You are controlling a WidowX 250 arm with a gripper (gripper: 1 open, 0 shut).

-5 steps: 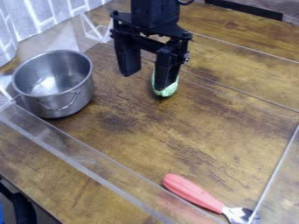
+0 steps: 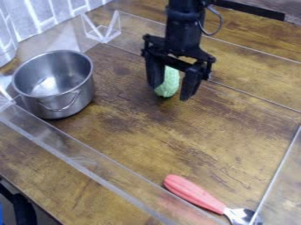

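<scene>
The black gripper (image 2: 177, 66) is over the middle back of the wooden table, lowered around a pale green object (image 2: 167, 83). Its dark fingers stand on either side of that object; whether they grip it cannot be told. A steel pot (image 2: 53, 83) stands at the left. A pink-handled utensil (image 2: 194, 193) with a metal head lies at the front right.
Clear plastic edges or walls run along the left, back and right of the wooden surface (image 2: 141, 141). The middle and right of the surface are otherwise free.
The gripper has moved to the right and down. The pot, the green object and the utensil appear in the same places.
</scene>
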